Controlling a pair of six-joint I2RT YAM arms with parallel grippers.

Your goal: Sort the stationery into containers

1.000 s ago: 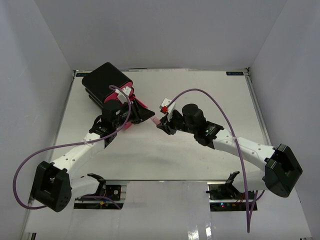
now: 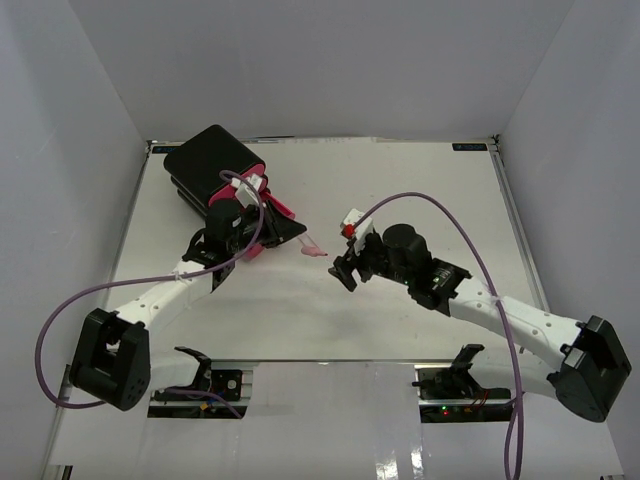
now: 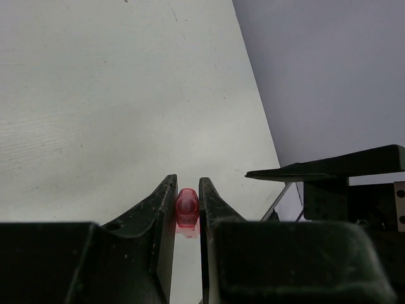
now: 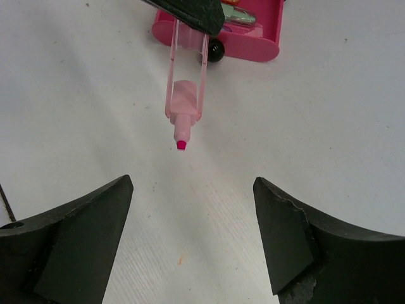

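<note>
A pink translucent stationery item with a dark pink tip, also seen in the right wrist view, points down from my left gripper, which is shut on it. Facing it from the right, my right gripper stands open with nothing between its fingers. Behind them in the right wrist view, a pink tray holds small items, among them a silver cylinder, beside a dark round object.
A black box with pink trays under it stands at the back left. The middle and right of the white table are clear.
My right gripper has opened and drawn back to the right, away from the pink item, which stays in my left gripper. The left arm has barely moved.
</note>
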